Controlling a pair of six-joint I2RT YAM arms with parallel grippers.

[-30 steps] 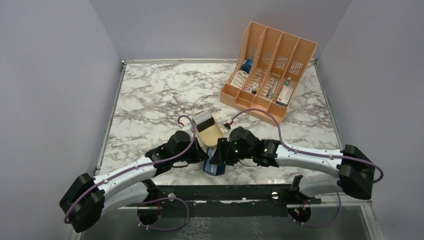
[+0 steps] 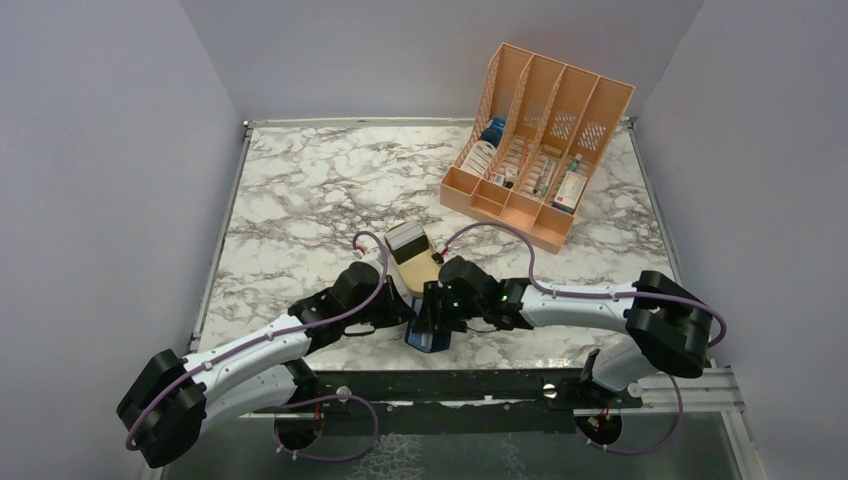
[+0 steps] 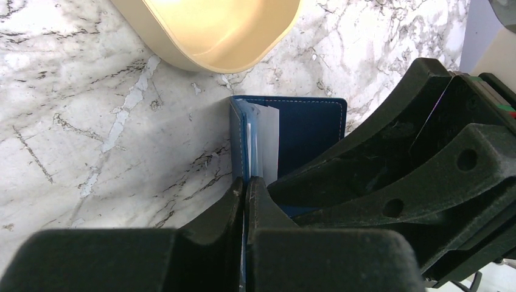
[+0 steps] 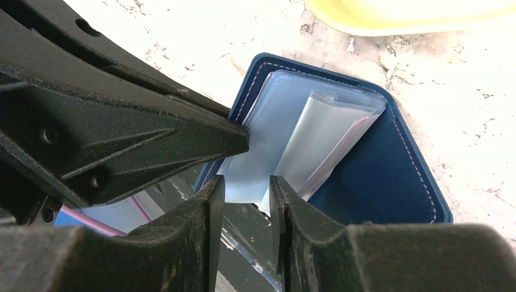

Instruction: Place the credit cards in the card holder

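Note:
The navy card holder lies open at the front middle, its clear sleeves showing in both wrist views. My left gripper is shut at the holder's left edge; I cannot make out how much, if anything, lies between its tips. My right gripper hangs over the sleeves with its fingertips apart. Just behind the holder sits a cream tray with a dark block at its back end; whether cards are in that block cannot be told.
An orange compartment organiser with bottles and small items stands at the back right. The marble table is free at the back left and on the right.
Over the last second my right arm has moved left and slightly back, onto the holder. My left arm has stayed almost still.

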